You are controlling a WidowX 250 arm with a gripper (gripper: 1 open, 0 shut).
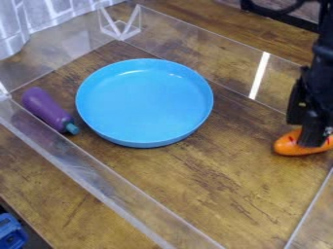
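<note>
My black gripper (305, 122) is at the right edge, low over an orange toy carrot (298, 148) with dark markings, which lies on the wooden surface. The fingertips reach down to the carrot's top and hide part of it; whether they are open or shut on it is unclear. A blue round plate (144, 101) sits left of centre.
A purple eggplant (49, 109) lies at the left. Clear walls surround the wooden work area (208, 190), and a blue object (8, 231) is at the bottom left corner. The lower middle is bare.
</note>
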